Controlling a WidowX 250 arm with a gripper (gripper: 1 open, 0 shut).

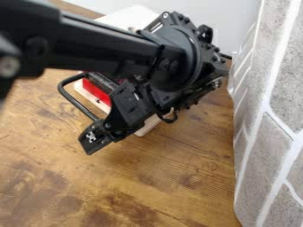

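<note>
My black gripper (97,136) hangs in the middle of the camera view, in front of a white wooden box (119,18) with a red panel (95,87). The arm and gripper cover most of the box. Its fingers point down toward the lower left, and whether they are open or shut is hard to make out.
A brick-patterned wall (268,124) runs down the right side, close to the arm. The wooden table (95,186) is bare at the lower left and bottom.
</note>
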